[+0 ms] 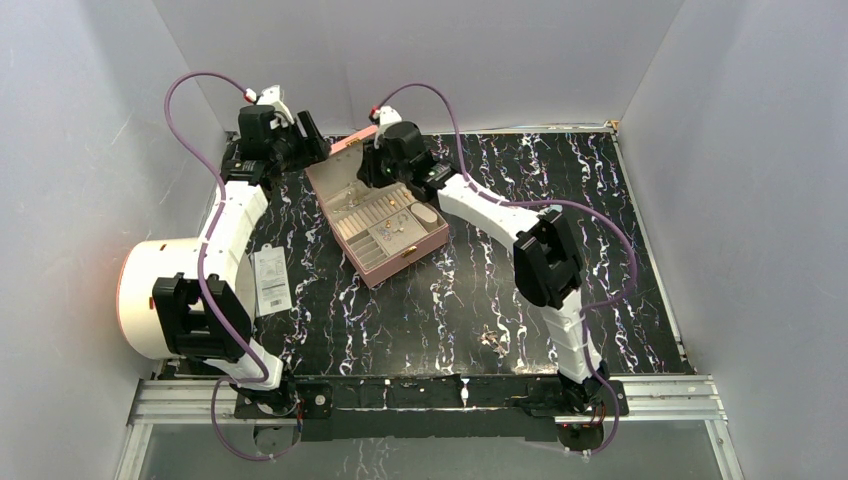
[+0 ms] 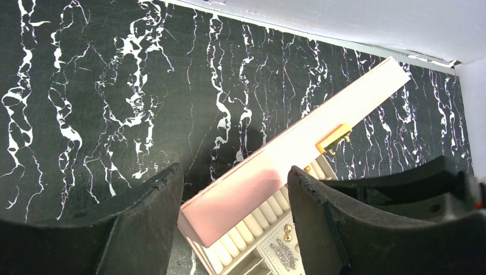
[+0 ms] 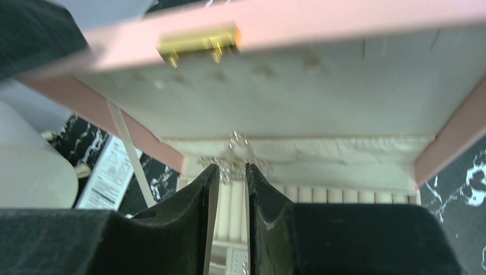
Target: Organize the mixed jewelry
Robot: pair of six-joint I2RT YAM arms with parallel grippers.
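Observation:
The pink jewelry box [image 1: 425,243] stands with its lid [image 3: 344,74] raised, showing cream ring rolls and compartments. Small earrings and rings [image 1: 396,226] lie in its tray, while silvery chains [image 3: 232,163] show behind the rolls. By the lid's upper left corner is my left gripper [image 1: 318,138]; its fingers are apart, and the lid's pink edge [image 2: 240,197] passes across the view between and beyond them. My right gripper hovers in front of the lid, above the box, its fingers slightly apart with nothing held. A small jewelry pile [image 1: 493,341] rests on the front table.
A large white cylinder [image 1: 150,300] stands at the left, beside a white card [image 1: 271,281]. Another small item [image 1: 551,209] lies on the right, partly behind the cable. Most of the right and front of the black marbled table [image 1: 450,310] is clear.

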